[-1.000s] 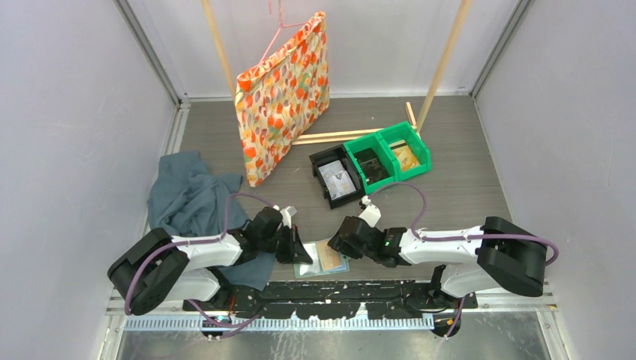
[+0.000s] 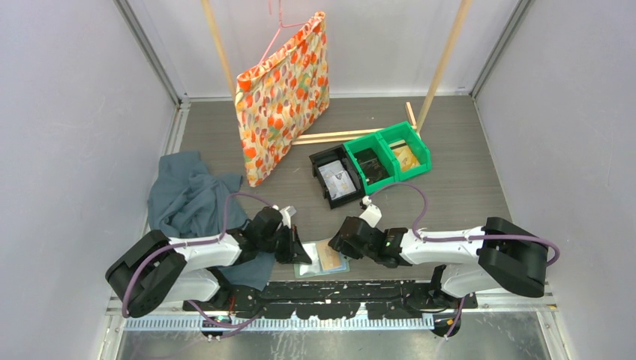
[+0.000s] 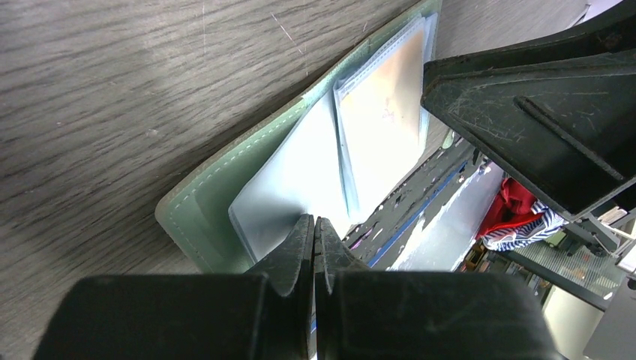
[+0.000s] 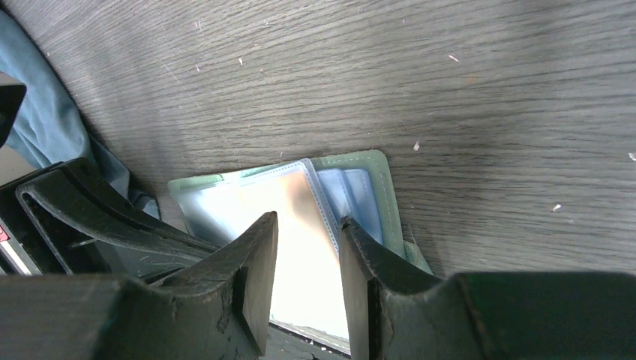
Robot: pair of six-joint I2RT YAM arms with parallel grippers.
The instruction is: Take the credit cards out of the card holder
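The green card holder [image 2: 321, 274] lies opened flat on the table near its front edge, with clear sleeves inside. A tan card [image 4: 300, 255] shows in one sleeve; bluish sleeve edges [image 4: 352, 191] lie beside it. In the left wrist view, the left gripper is shut, its tips at the whitish sleeve [image 3: 289, 180]; nothing shows between them. Over the tan card's sleeve, the right gripper is part open, its fingertips apart on either side of the sleeve's stitched edge. Whether they touch the sleeve cannot be told.
Behind the holder stand a black bin [image 2: 320, 160] with white-grey cards in it and a green two-part bin [image 2: 426, 157] holding dark and yellow items. Blue-grey cloth [image 2: 184, 199] lies at the left. A patterned bag [image 2: 285, 90] hangs at the back. The right side of the table is clear.
Across the top views, both arms and the card holder stay practically in place; no clear change shows.
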